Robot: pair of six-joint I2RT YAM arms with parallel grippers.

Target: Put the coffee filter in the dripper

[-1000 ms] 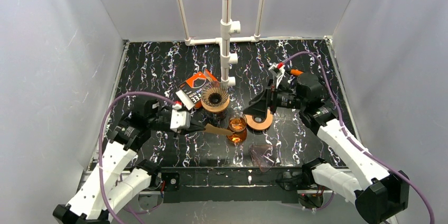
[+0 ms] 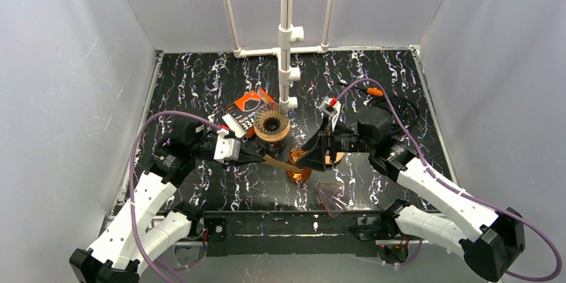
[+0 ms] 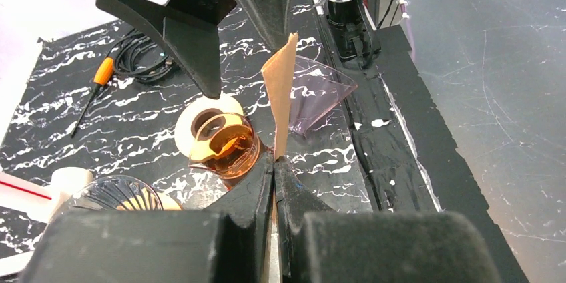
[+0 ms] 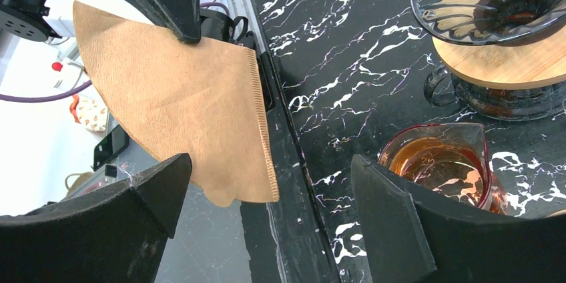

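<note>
A tan paper coffee filter (image 4: 193,106) hangs in the air, pinched at its upper edge by my left gripper, which is shut on it. Edge-on, the filter (image 3: 280,96) extends from between the left fingertips. My right gripper is open, its fingers apart. In the right wrist view the filter's lower part lies behind or beside the left-hand finger; whether they touch I cannot tell. The ribbed glass dripper (image 2: 271,118) stands behind both grippers on a wooden collar, and appears empty inside (image 4: 520,3).
Below the fingertips stands an amber glass beaker (image 4: 444,163). A wooden coaster (image 3: 190,123) is beside it. The orange filter box (image 2: 244,111) lies left of the dripper and of the white post (image 2: 286,43). A clear holder (image 2: 332,197) sits near the front edge; a cable (image 2: 400,111) lies back right.
My right gripper has moved left and slightly forward, closer to the filter and over the beaker.
</note>
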